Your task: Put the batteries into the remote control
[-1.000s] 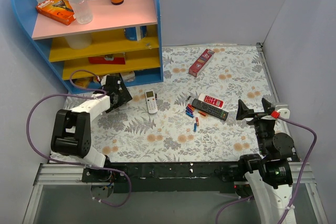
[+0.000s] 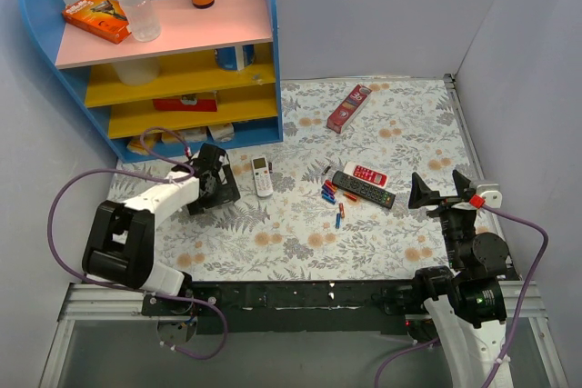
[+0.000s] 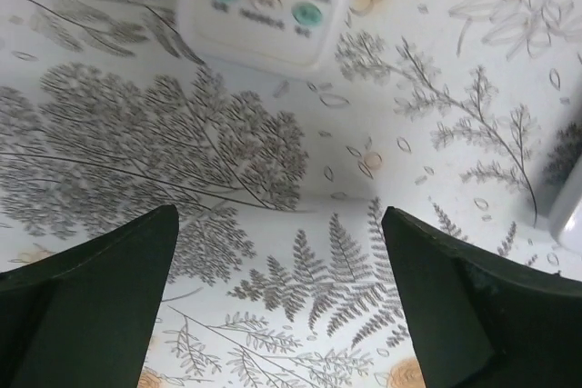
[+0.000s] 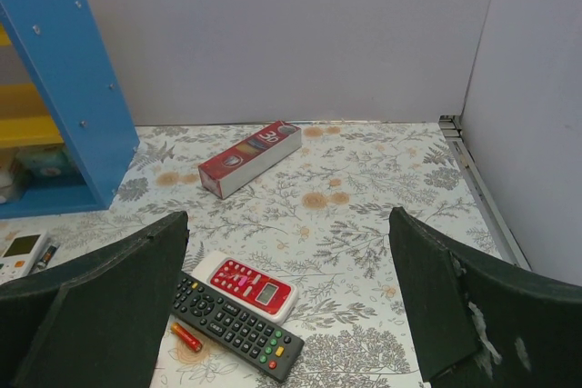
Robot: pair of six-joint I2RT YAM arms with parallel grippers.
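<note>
A white remote control [image 2: 262, 176] lies on the patterned table near my left gripper [image 2: 233, 190]. One end of a pale keypad [image 3: 264, 11] shows at the top of the left wrist view. My left gripper stands open over bare cloth, its fingers [image 3: 473, 306] wide apart. Several small batteries [image 2: 329, 191], red and blue, are scattered mid-table beside a long black remote [image 2: 364, 189]. Behind that lies a red-and-white handset [image 2: 366, 174]. At the right edge, my right gripper [image 2: 438, 183] is open and empty, raised clear of the table.
A blue shelf unit [image 2: 272, 34] with pink and yellow boards stands at the back left. At the back lies a long red box [image 2: 348, 108]. A small dark item [image 2: 270, 167] sits against the white remote's right side. The front and right of the tabletop are clear.
My left arm has swung rightward and toward the front, bringing its gripper from below the shelf closer to the white remote. The right arm and the objects stay put.
</note>
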